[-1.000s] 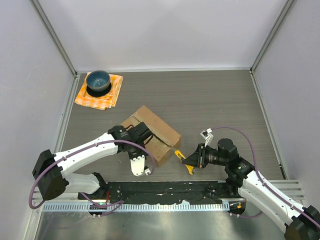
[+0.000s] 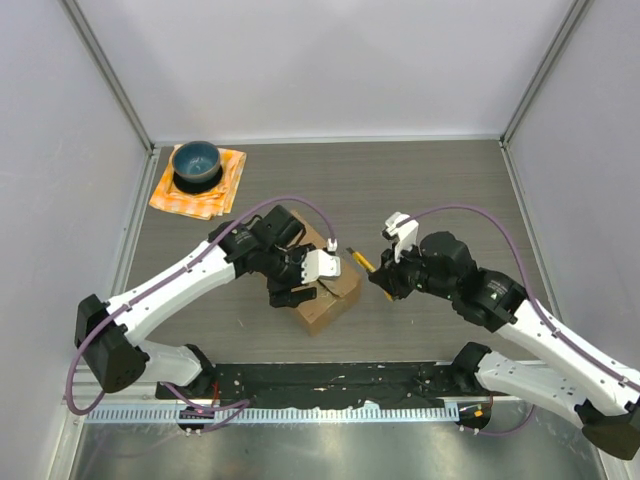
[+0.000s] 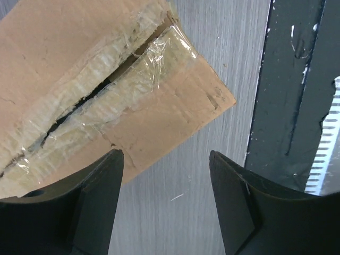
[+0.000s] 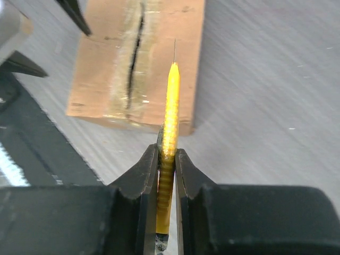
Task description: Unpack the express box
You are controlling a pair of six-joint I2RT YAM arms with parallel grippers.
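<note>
The cardboard box (image 2: 330, 304) lies aslant at the middle of the table, largely covered by my left arm in the top view. Its tape is slit along the seam, leaving a dark narrow gap between the flaps (image 3: 154, 101). Over its near edge, my left gripper is open and empty, fingers wide apart. To the right of the box, my right gripper is closed around a yellow utility knife (image 4: 171, 106), whose thin blade points away from the gripper.
At the back left a dark bowl (image 2: 196, 161) rests on an orange checked cloth (image 2: 206, 204). Bare table (image 2: 400, 180) extends behind and right of the box. A black strip (image 2: 330, 384) runs along the front edge.
My left gripper has swung from the box's front left to above the box. The right gripper, still with the knife, has moved back and turned, away from the table's front edge.
</note>
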